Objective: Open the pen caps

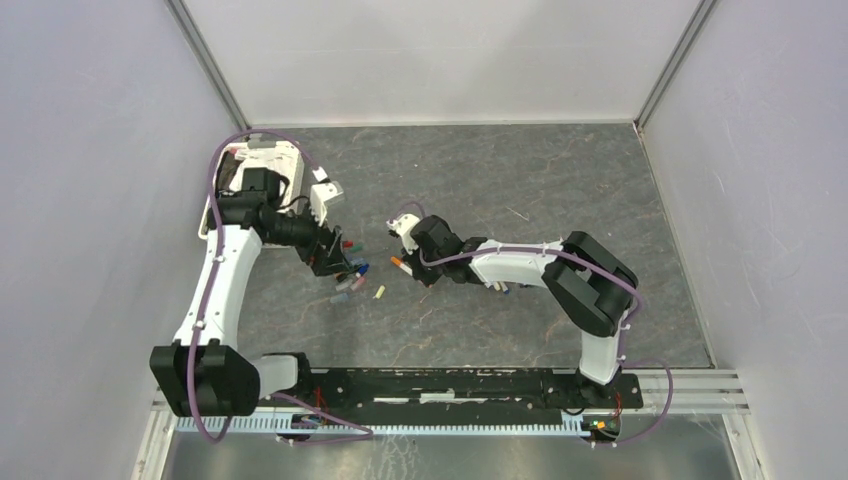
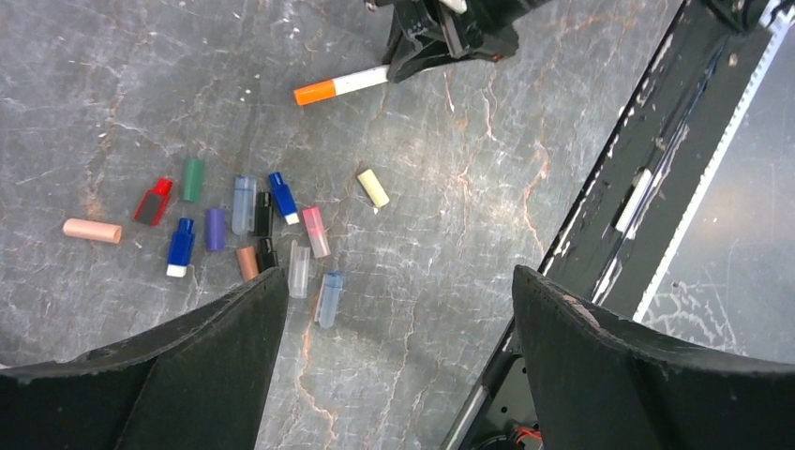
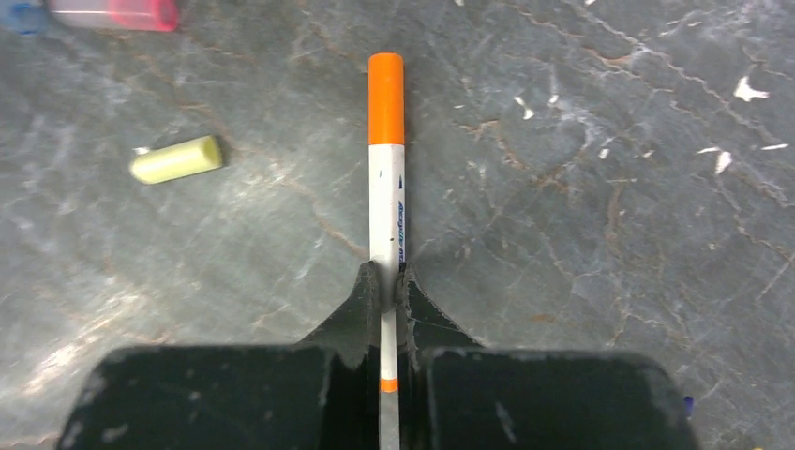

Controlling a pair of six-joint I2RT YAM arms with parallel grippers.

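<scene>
A white pen with an orange cap [image 3: 386, 98] lies lengthwise between the fingers of my right gripper, which is shut on its white barrel. The cap sticks out free beyond the fingertips. From the left wrist view, the same pen [image 2: 339, 85] points its orange end toward the loose caps. My left gripper stands open with nothing between its fingers, above the group of caps. In the top view the left gripper [image 1: 333, 258] is to the left of the right one [image 1: 416, 268].
Loose caps lie below the left gripper, among them a red cap [image 2: 154, 201], a green cap [image 2: 192, 179] and a pink cap [image 2: 316, 232]. A yellow cap [image 2: 373, 187] lies apart. A white bin [image 1: 290, 160] stands at the back left. The far floor is clear.
</scene>
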